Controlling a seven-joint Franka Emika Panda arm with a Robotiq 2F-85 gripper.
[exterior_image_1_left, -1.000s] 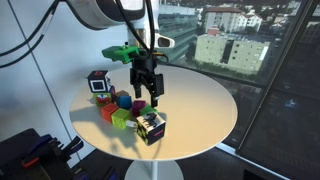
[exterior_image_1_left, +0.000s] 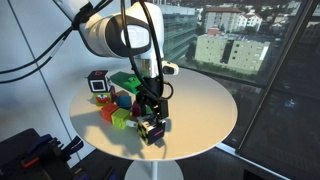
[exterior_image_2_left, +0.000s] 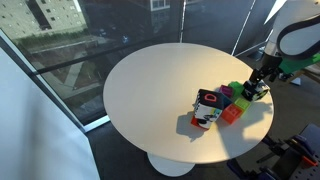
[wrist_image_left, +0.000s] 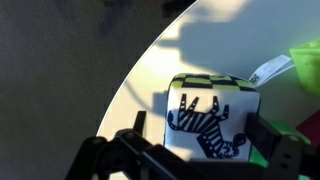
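Note:
A soft cube with a zebra picture (wrist_image_left: 210, 120) sits near the round table's edge; its top has a green and black checked border. My gripper (exterior_image_1_left: 152, 113) is low over this zebra cube (exterior_image_1_left: 152, 130), with open fingers. In the wrist view the dark fingers (wrist_image_left: 125, 150) stand at either side of the cube's lower part, the right one overlapping its edge. From the second exterior view, the gripper (exterior_image_2_left: 262, 88) hides much of the cube. A white tag (wrist_image_left: 270, 69) sticks out beside the cube.
Several coloured blocks crowd beside the cube, among them a green block (exterior_image_1_left: 120, 118) and a red block (exterior_image_2_left: 232, 112). Behind them stands a black-framed white cube (exterior_image_1_left: 98, 80). Most of the round table (exterior_image_2_left: 165, 75) is bare.
My gripper has come down from above the blocks to the zebra cube. The cube and the blocks show no clear shift.

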